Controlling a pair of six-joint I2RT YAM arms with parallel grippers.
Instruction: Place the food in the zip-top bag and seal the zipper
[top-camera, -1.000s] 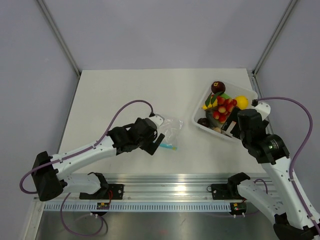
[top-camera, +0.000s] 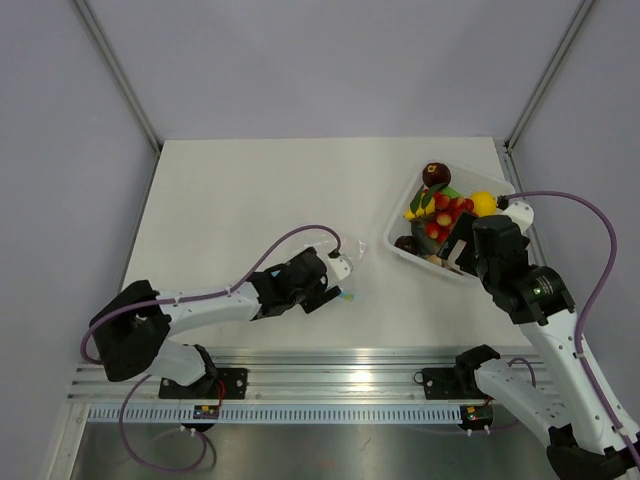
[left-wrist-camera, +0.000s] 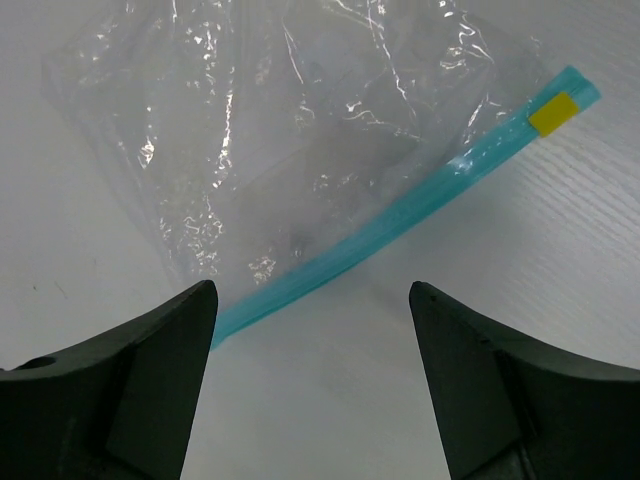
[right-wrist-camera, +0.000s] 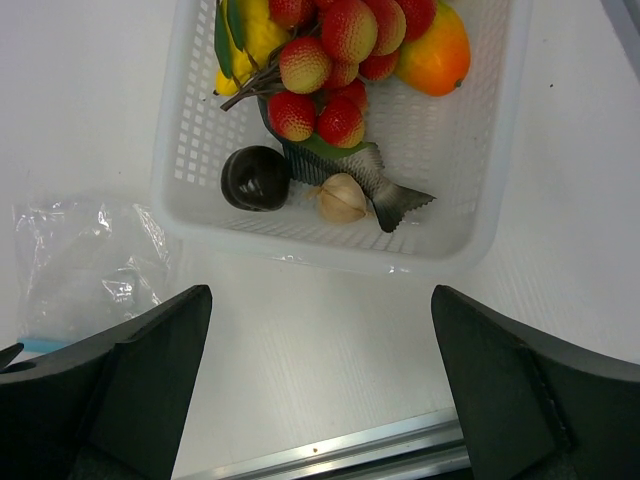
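A clear zip bag (left-wrist-camera: 300, 130) lies flat and empty on the white table, its blue zipper strip (left-wrist-camera: 400, 215) with a yellow slider (left-wrist-camera: 552, 114). My left gripper hovers over the strip, fingers apart, nothing between them. My right gripper is open above the front of a white basket (right-wrist-camera: 470, 200) of food: lychees (right-wrist-camera: 349, 30), a mango (right-wrist-camera: 432, 55), a yellow fruit (right-wrist-camera: 261, 22), a fish (right-wrist-camera: 390, 195), a dark round item (right-wrist-camera: 254, 178) and a pale bulb (right-wrist-camera: 341, 200).
The table's left and back (top-camera: 230, 185) are clear. A metal rail (top-camera: 320, 360) runs along the front edge; walls stand on both sides and behind.
My left arm has moved right and slightly down in the top view, over the bag's zipper end. The right arm is almost unchanged.
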